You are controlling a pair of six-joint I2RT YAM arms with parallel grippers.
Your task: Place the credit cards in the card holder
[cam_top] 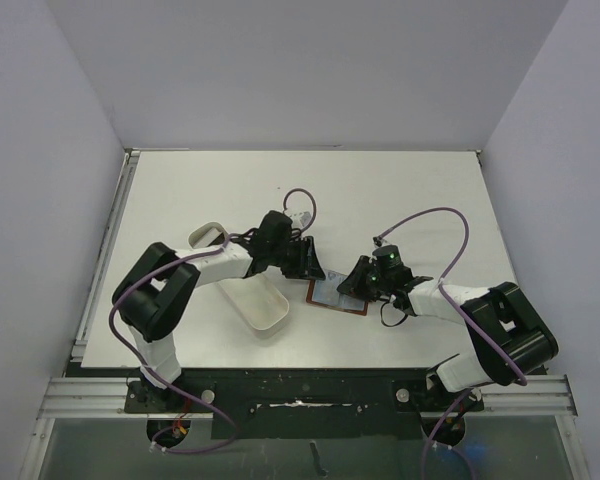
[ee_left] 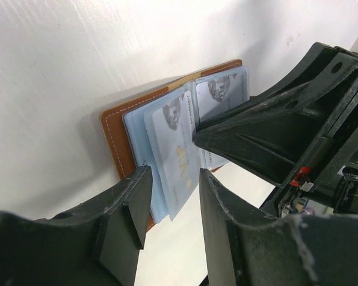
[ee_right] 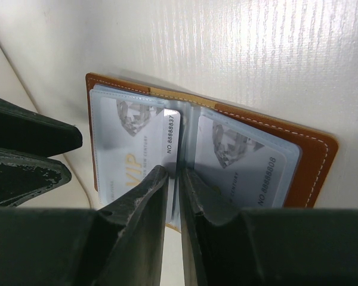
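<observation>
The brown leather card holder [ee_right: 310, 167] lies open on the table, with cards in both clear sleeves, among them a VIP card [ee_left: 176, 155]. My left gripper is open just above the holder's end, its fingers apart, the card between them in view below. My right gripper is shut at the holder's middle, on the edge of the VIP card, whose number strip shows beside the fingertips. In the top view both grippers [cam_top: 310, 270] meet over the holder.
A white oval tray [cam_top: 260, 310] lies to the left, partly under the left arm. The back of the table is clear.
</observation>
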